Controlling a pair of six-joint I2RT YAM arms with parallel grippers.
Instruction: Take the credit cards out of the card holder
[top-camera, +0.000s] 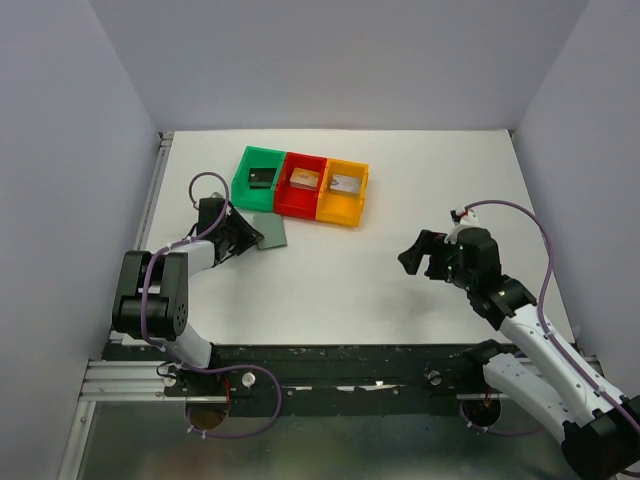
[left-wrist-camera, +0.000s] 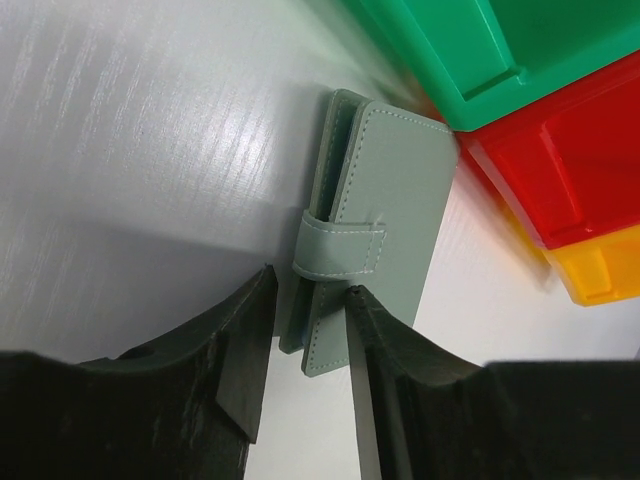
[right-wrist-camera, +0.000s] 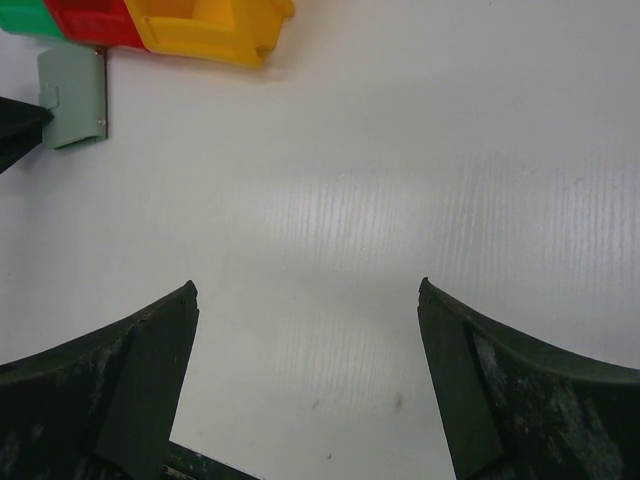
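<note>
A grey-green card holder (top-camera: 271, 230) with stitched edges lies flat on the table, just below the bins. In the left wrist view, a strap (left-wrist-camera: 340, 248) closes over its left edge; no cards can be seen. My left gripper stands part open at the holder's near left end, one fingertip beside the edge and the other over the cover. Whether either finger touches it cannot be told. Far to the right, my right gripper (top-camera: 421, 262) is open above bare table, with nothing between its fingers.
Green (top-camera: 242, 194), red (top-camera: 296, 208) and yellow (top-camera: 340, 215) bins stand joined at the back, each with a flat item inside. The holder's top edge is close to the green and red bins. The table's middle and right are clear.
</note>
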